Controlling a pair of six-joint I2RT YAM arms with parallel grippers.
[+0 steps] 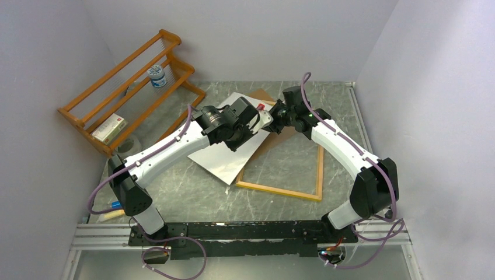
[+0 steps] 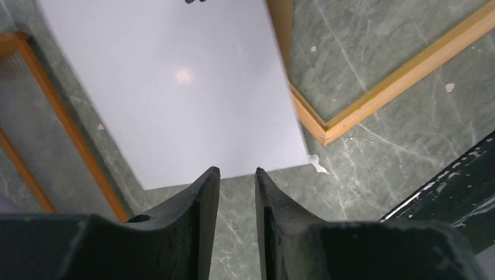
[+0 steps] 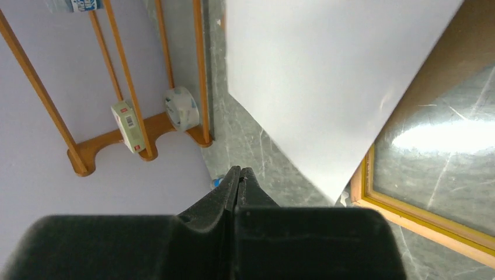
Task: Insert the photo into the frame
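The photo (image 1: 217,162) shows its plain white back and lies over the brown board (image 1: 287,135) and the left side of the wooden frame (image 1: 280,191). Its edges are blurred in the left wrist view. Partly open, my left gripper hovers over the photo's near edge, nothing between its fingers. In the right wrist view my right gripper is shut, with nothing seen between its tips; the photo (image 3: 327,87) appears beyond them. In the top view both grippers sit close together and hide the photo's upper part.
A wooden rack (image 1: 134,76) with a jar (image 1: 156,76) and a box (image 1: 109,128) stands on the left. Blue and yellow items (image 1: 114,214) lie at the front left. Bare table shows inside the frame and in front of it.
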